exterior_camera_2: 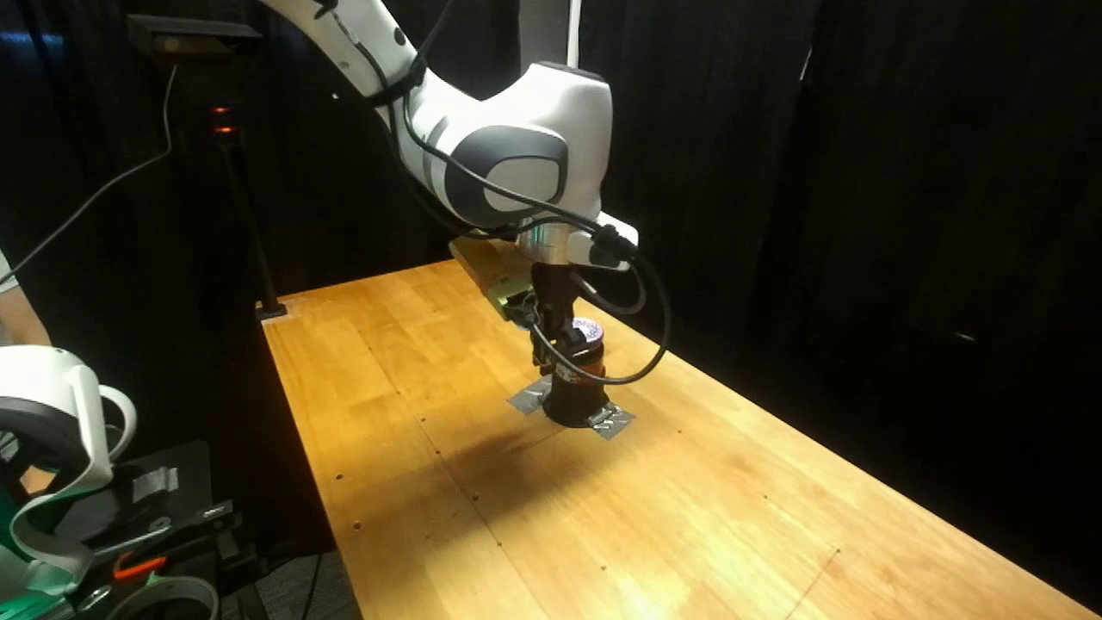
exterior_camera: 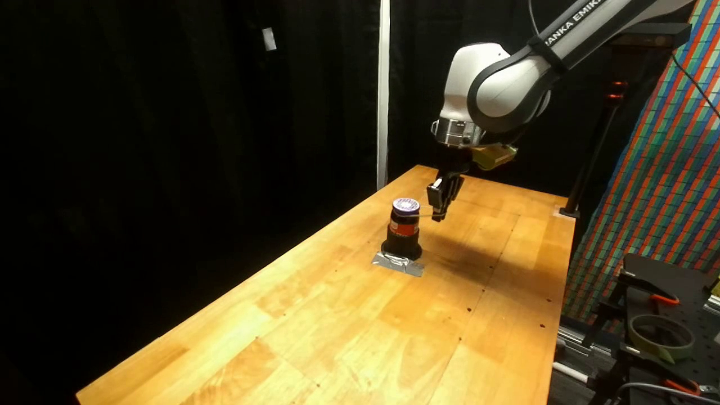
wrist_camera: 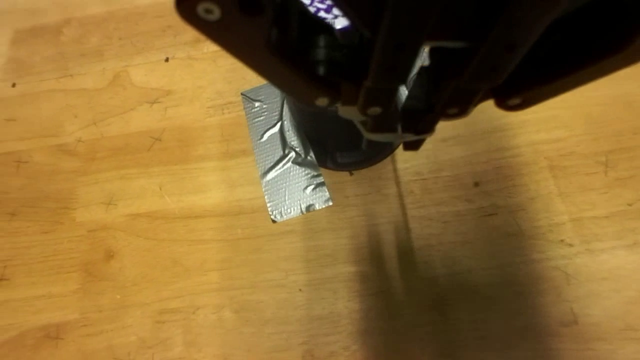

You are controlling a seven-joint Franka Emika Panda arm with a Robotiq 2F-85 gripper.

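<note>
A dark jar (exterior_camera: 404, 228) with a red label and a purple-and-white patterned lid (exterior_camera: 406, 205) stands upright on the wooden table. In exterior view 1, a thin pale strand (exterior_camera: 425, 215) runs level from the jar's neck to the fingertips of my gripper (exterior_camera: 439, 217), which is beside the jar on the right. The wrist view shows the strand (wrist_camera: 384, 137) curving past the finger ends, above the jar's dark base (wrist_camera: 351, 157). My fingers stand close together; whether they are clamped on the strand or only hooked by it is too dark to see.
Silver tape (wrist_camera: 286, 162) lies against the jar's base and onto the table; a second piece shows in exterior view 2 (exterior_camera_2: 529, 394). The table (exterior_camera: 324, 317) is otherwise bare. A black post (exterior_camera: 594, 148) rises at its far right corner.
</note>
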